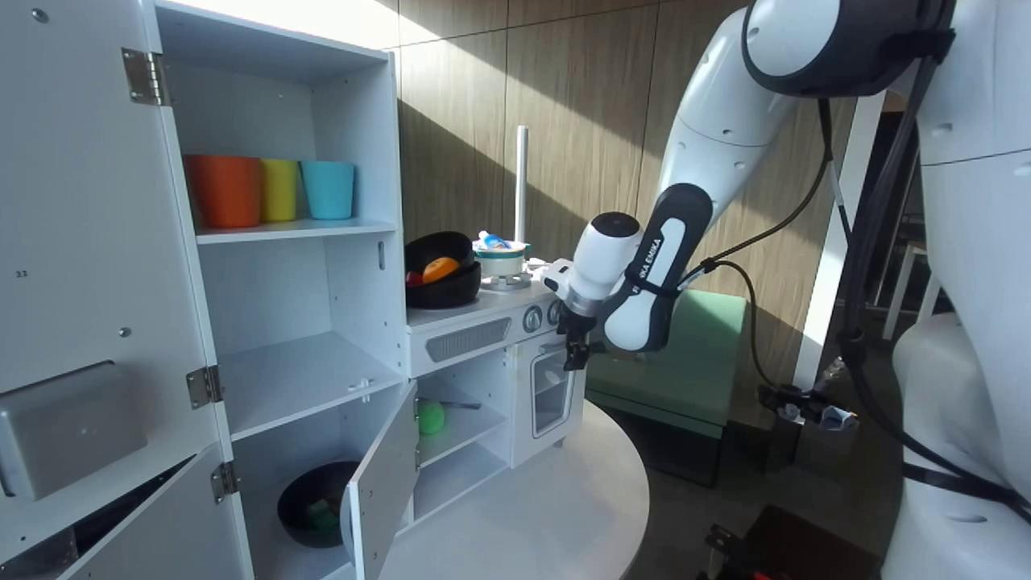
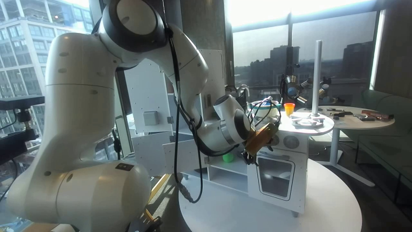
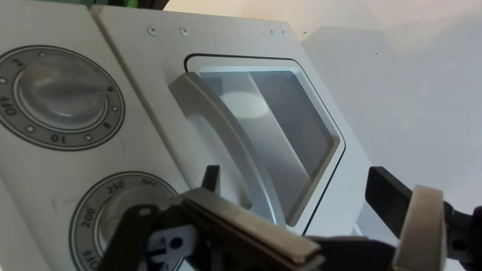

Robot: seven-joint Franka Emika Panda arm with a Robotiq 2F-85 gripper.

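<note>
The toy oven door (image 1: 552, 391) is closed, with a window and a curved grey handle (image 3: 239, 140) along its upper edge. My gripper is open in front of the door, its fingers wide apart on either side of the handle's lower end as seen from the wrist. No object shows between them, and I cannot tell whether either finger touches the handle. Above the door are two oven knobs, the nearer one (image 3: 65, 92) fully visible and the other (image 3: 128, 212) partly covered by a finger. In exterior view 2 the gripper (image 2: 250, 158) hangs at the door's upper left.
Black bowls (image 1: 445, 290) and a white pot (image 1: 500, 258) stand on the stove top. Orange, yellow and blue cups (image 1: 329, 189) line a shelf. The low cabinet door (image 1: 382, 483) hangs open, near a green ball (image 1: 431, 417). Bare round table (image 2: 328, 201) lies before the oven.
</note>
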